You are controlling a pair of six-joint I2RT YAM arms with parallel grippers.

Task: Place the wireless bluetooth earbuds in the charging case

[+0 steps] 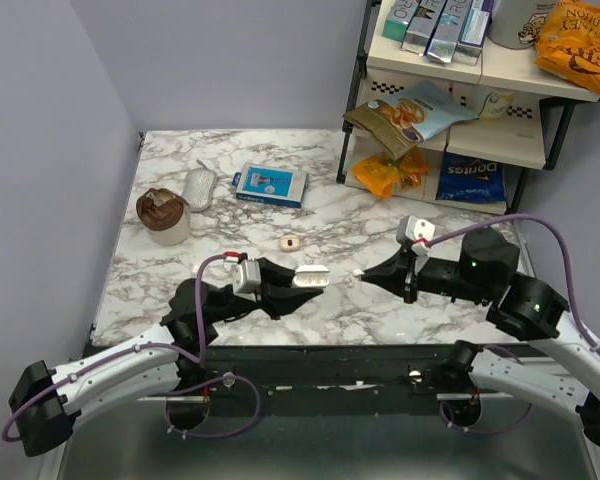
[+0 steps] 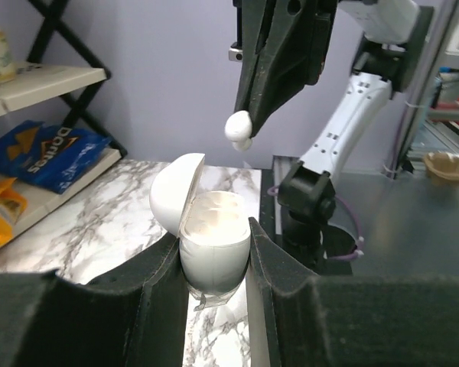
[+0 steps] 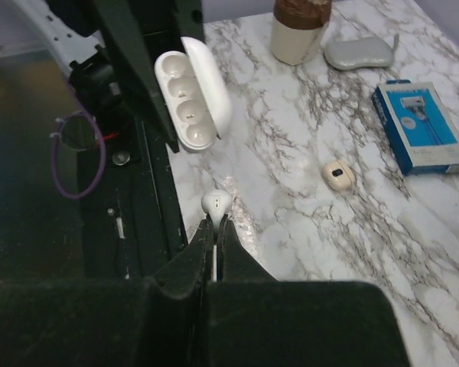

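The white charging case [image 1: 311, 276] hangs above the table with its lid raised, and my left gripper is shut on it. Several round wells inside the case [image 3: 185, 99] face my right gripper in the right wrist view; I see no earbud in them. One white earbud [image 3: 216, 203] is pinched by its stem in my right gripper, its rounded head beyond the fingertips. In the left wrist view, that earbud [image 2: 239, 127] is up and to the right of the case, apart from it. No second earbud can be made out.
On the marble table lie a small beige rounded object [image 1: 290, 243], a blue box [image 1: 270, 185], a grey pouch [image 1: 199, 187] and a brown-topped container [image 1: 164, 216]. A shelf with snack bags [image 1: 470, 178] stands at back right. Clear marble lies right of centre.
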